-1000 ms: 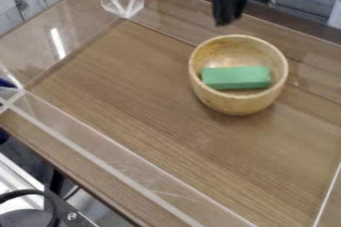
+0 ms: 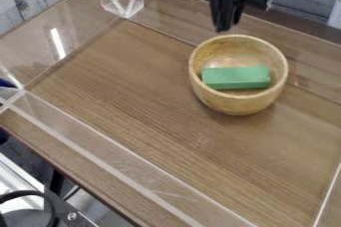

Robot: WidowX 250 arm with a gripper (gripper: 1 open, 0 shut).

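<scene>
A round wooden bowl sits on the brown table right of centre, with a green rectangular block lying inside it. My gripper hangs at the top, just behind and above the bowl, dark and narrow. It looks shut, with nothing visible between its fingers.
The table is mostly bare, with free room left and in front of the bowl. Clear plastic strips run along its left side and top-left corner. A dark coiled cable or fitting lies at the bottom left, off the table.
My gripper has come slightly down and its shape at the top looks narrower. The bowl and green block have not moved.
</scene>
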